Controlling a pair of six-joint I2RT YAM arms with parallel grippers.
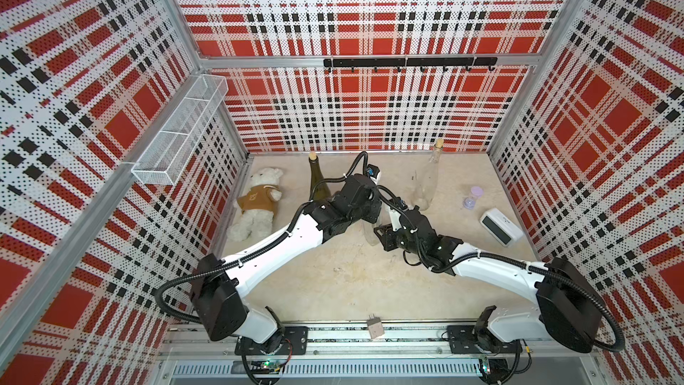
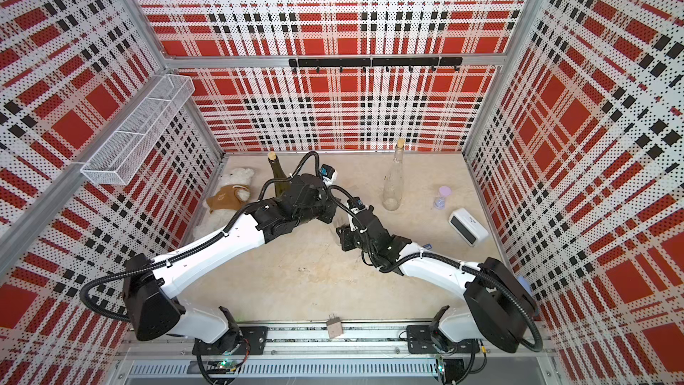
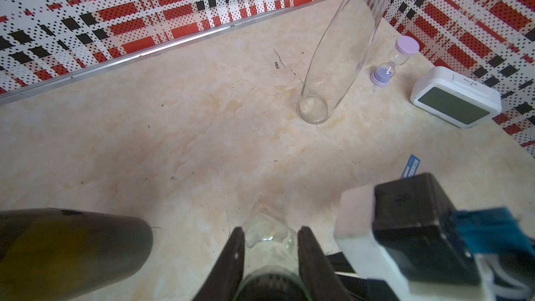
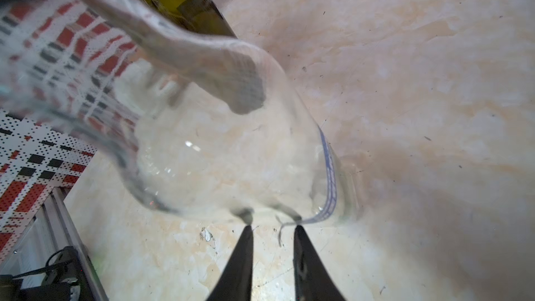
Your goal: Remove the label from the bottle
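Note:
A clear plastic bottle (image 4: 223, 150) stands in the middle of the table, mostly hidden behind the arms in both top views. My left gripper is shut on the top of it. In the right wrist view a blue-edged band circles the bottle's lower part, which is blurred up close. My right gripper is part open just beside that lower part, its fingertips near the band; whether they touch it cannot be told.
A dark green bottle (image 3: 72, 245) stands left of the grippers, with a teddy bear (image 1: 253, 206) beyond. A tall glass bottle (image 3: 340, 55), an hourglass (image 3: 393, 61) and a white clock (image 3: 454, 97) occupy the back right. The front of the table is clear.

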